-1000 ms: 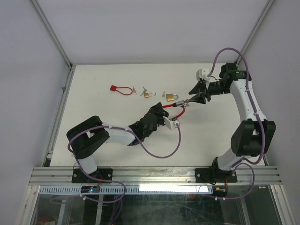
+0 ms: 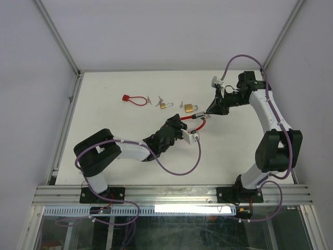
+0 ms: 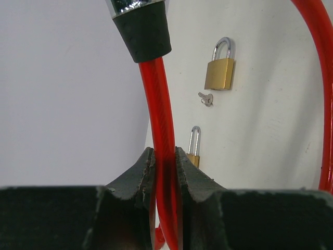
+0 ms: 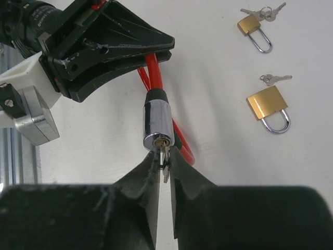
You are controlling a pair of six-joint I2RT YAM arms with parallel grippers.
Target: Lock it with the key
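A red cable lock forms a loop near the table's middle. My left gripper (image 2: 182,123) is shut on its red cable (image 3: 160,112), just behind the black collar (image 3: 144,34). In the right wrist view, the silver lock cylinder (image 4: 158,121) points toward my right gripper. A key (image 4: 165,165) sits at the cylinder's face, edge-on between the right fingertips. Those fingers stand close together with a narrow strip of table showing between them; whether they press on the key cannot be made out. The cable's other end passes behind the cylinder, so how it joins is hidden.
Beyond the grippers lie a large brass padlock (image 2: 191,108), a smaller brass padlock (image 2: 166,105), loose keys (image 2: 159,101) and a thin red cable seal (image 2: 136,100). Both front corners of the white table are mostly clear.
My right gripper has moved left and slightly toward the front, up to the cylinder's end, and its fingers look closer together. The left arm and the red lock have stayed in place.
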